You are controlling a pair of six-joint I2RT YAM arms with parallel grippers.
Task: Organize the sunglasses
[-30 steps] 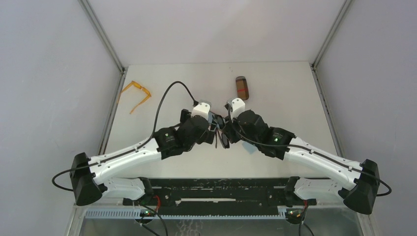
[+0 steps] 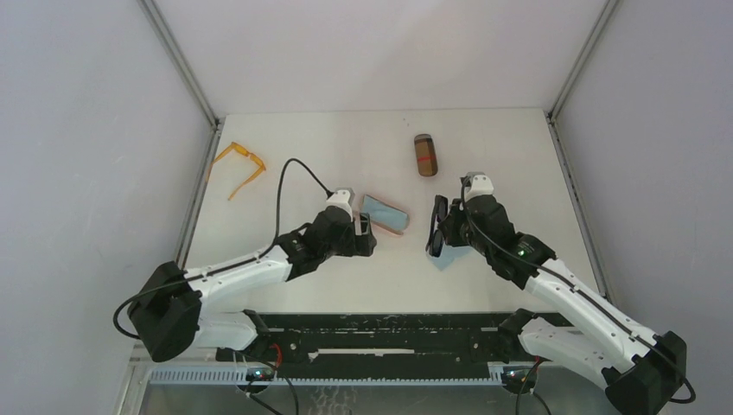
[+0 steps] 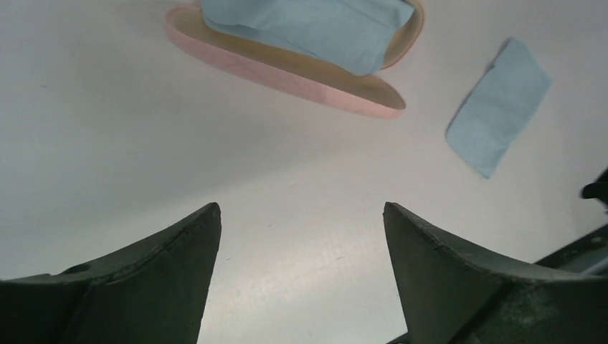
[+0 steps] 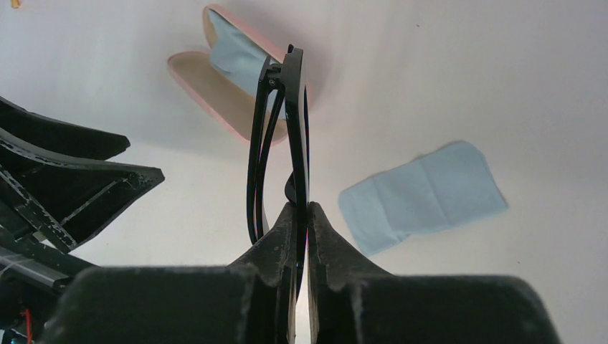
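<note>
Black sunglasses [image 4: 298, 122] stand up between the fingertips of my right gripper, which is shut on their thin frame; both temples look folded in beside the lenses. In the top view they hang off the left side of the right gripper [image 2: 451, 226]. My left gripper is open, with only bare table showing between its fingers. Beyond it in the left wrist view lies an open pink case [image 3: 287, 82] with a light blue cloth [image 3: 315, 29] inside. Orange glasses [image 2: 245, 154] rest at the table's back left, their temples spread.
A second blue cloth [image 4: 426, 197] lies flat on the table below the right gripper. A brown case with a red band [image 2: 425, 156] sits at the back. Open table surrounds the orange glasses and the right rear.
The grippers were close together around the black glasses. My right gripper has moved right with them, while the left has drawn back slightly and lies apart, uncovering the pink case.
</note>
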